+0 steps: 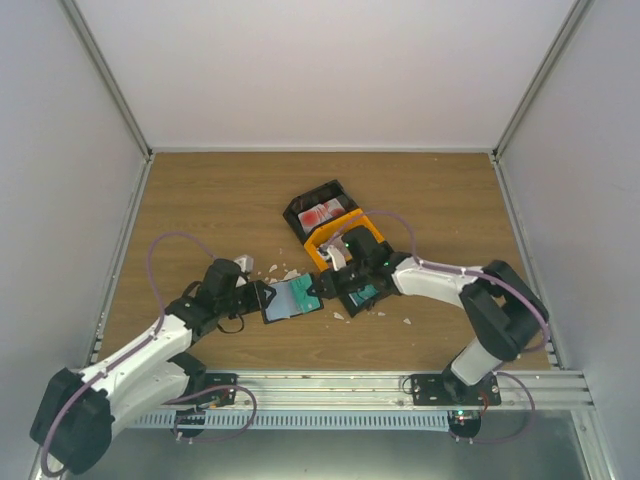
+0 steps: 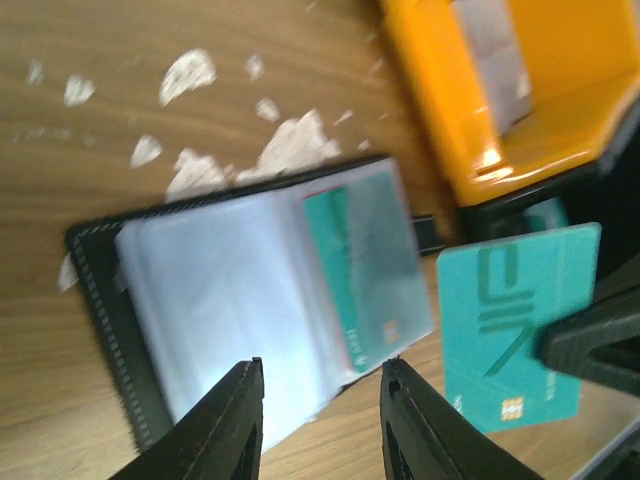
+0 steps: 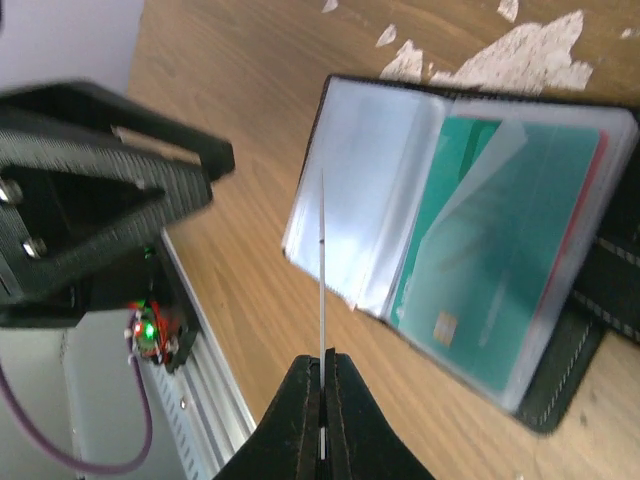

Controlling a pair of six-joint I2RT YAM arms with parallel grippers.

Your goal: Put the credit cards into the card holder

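An open card holder [image 2: 235, 280] lies on the table, white sleeve on the left, a teal card in the right one [image 3: 488, 240]. My left gripper is part open above its near edge, nothing between its fingers. My right gripper is shut on a teal card, held upright above the holder and seen edge-on in the right wrist view.
An orange container [image 1: 350, 225] and a black one [image 1: 322, 210] stand behind, with another dark one at the right. White scraps [image 3: 520, 55] lie around the holder. Table is clear at both sides.
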